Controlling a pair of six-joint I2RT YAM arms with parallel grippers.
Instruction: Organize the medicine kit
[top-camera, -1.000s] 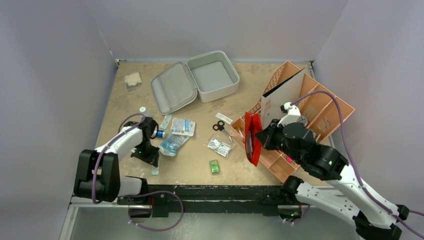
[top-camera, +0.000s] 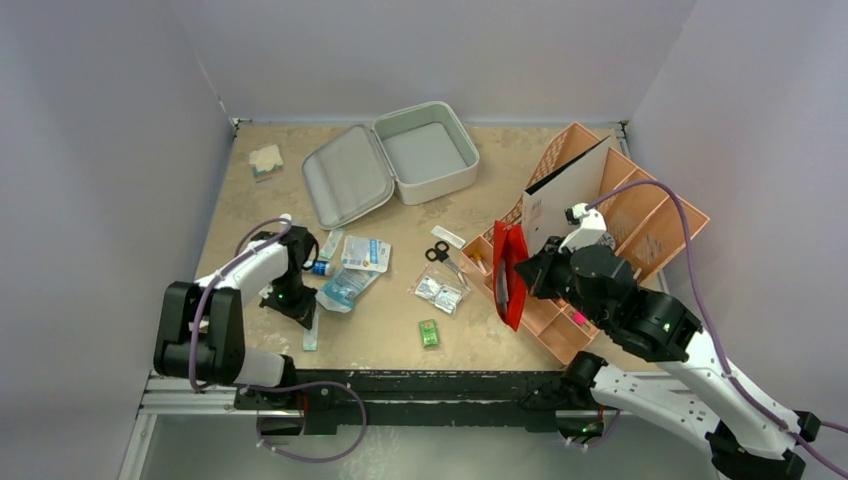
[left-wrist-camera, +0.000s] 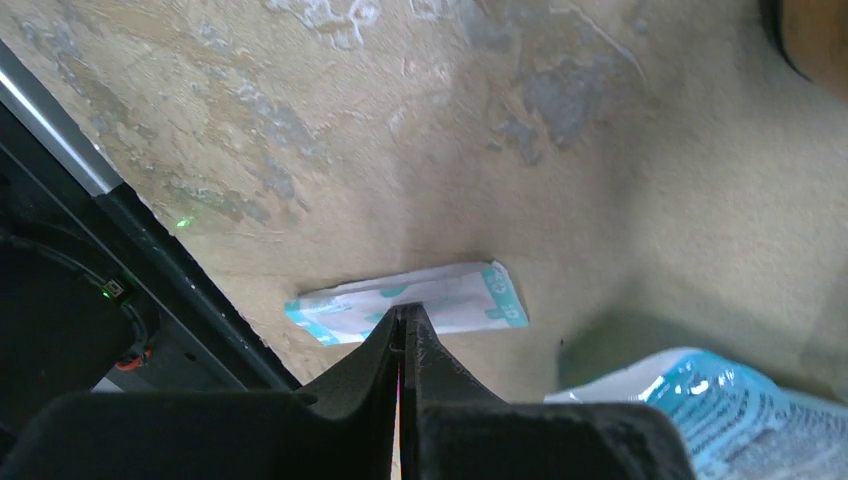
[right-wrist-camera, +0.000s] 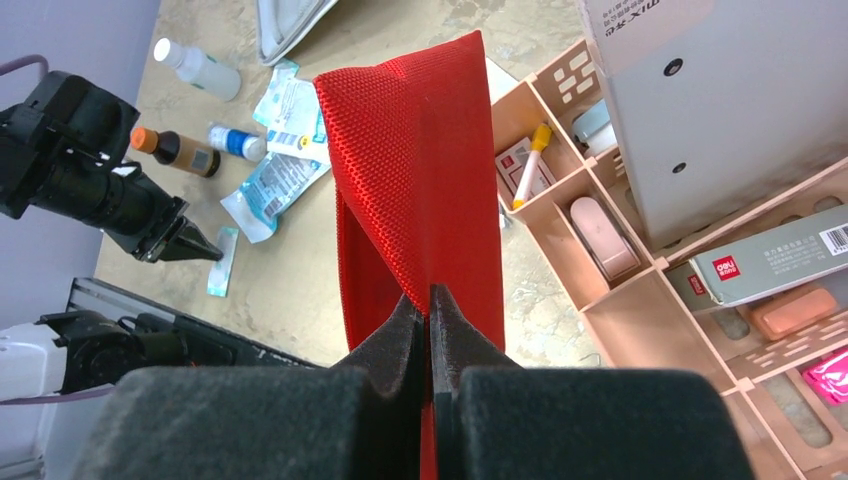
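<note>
My left gripper is shut, pointing down just over a small white-and-teal packet (left-wrist-camera: 460, 300) at the table's front left; whether anything is between its tips is hard to tell. A blue-white pack (left-wrist-camera: 730, 410) lies beside it. My right gripper is shut on a red pouch (right-wrist-camera: 400, 170), held upright above the organizer's front-left part. In the top view, the open grey kit case (top-camera: 425, 150) with lid (top-camera: 345, 175) sits at the back. Scissors (top-camera: 437, 250), foil packs (top-camera: 440, 293), a green packet (top-camera: 429, 334) and bottles (right-wrist-camera: 175, 152) lie on the table.
A tan compartment organizer (top-camera: 650, 235), holding boxes and small items, with a tall panel (right-wrist-camera: 715, 110) standing in it, fills the right side. A small packet (top-camera: 265, 160) lies at the back left. The front middle of the table is mostly clear.
The left arm has moved slightly back and to the left over the thin packet. The red pouch in my right gripper has shifted very slightly.
</note>
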